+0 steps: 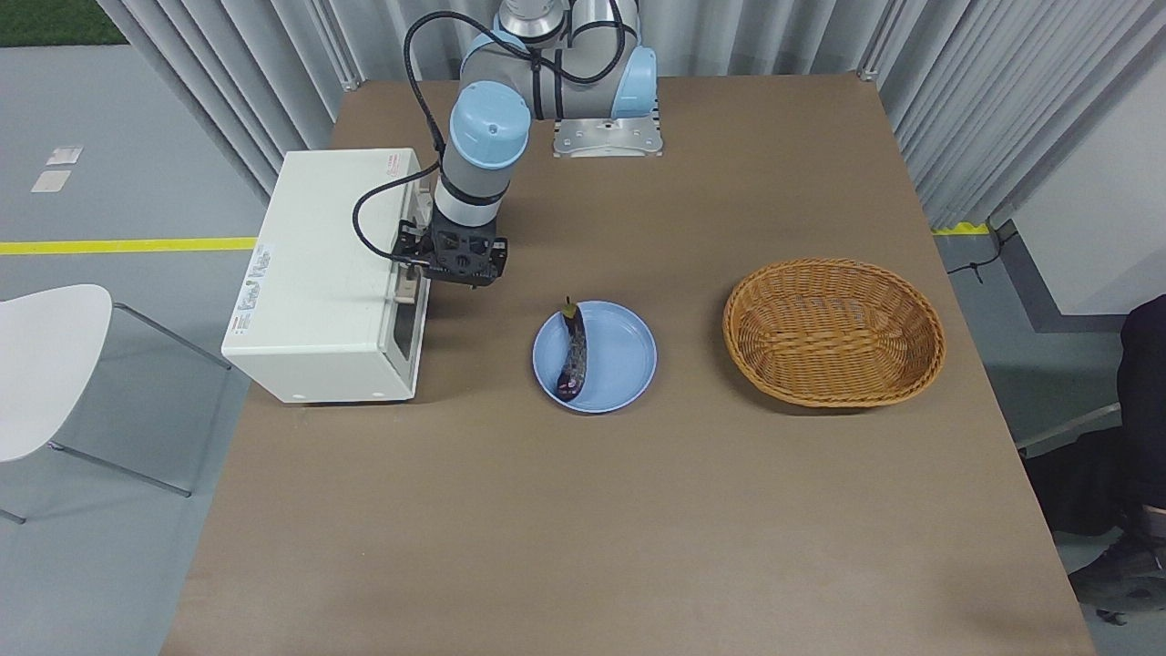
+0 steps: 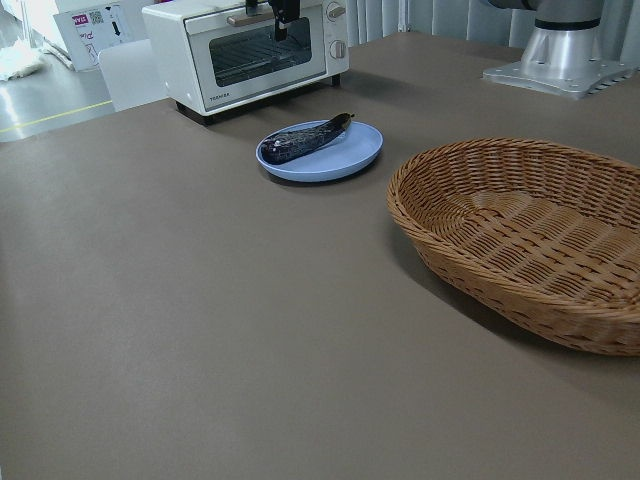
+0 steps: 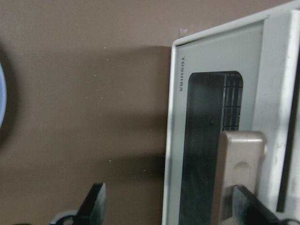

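Note:
A white Toshiba toaster oven (image 1: 311, 262) stands on the left of the table, its glass door closed. My gripper is at that door: in the wrist view one black finger lies against the beige handle (image 3: 239, 159), the other over the brown table, so it stands open. In the left view only its black tips show at the handle (image 2: 250, 19). A dark eggplant (image 1: 573, 352) lies on a blue plate (image 1: 618, 361) to the right of the oven.
An oval wicker basket (image 1: 833, 333) sits on the right. The near half of the table (image 1: 612, 525) is clear. A white chair stands off the left edge, and a person's leg shows at the far right.

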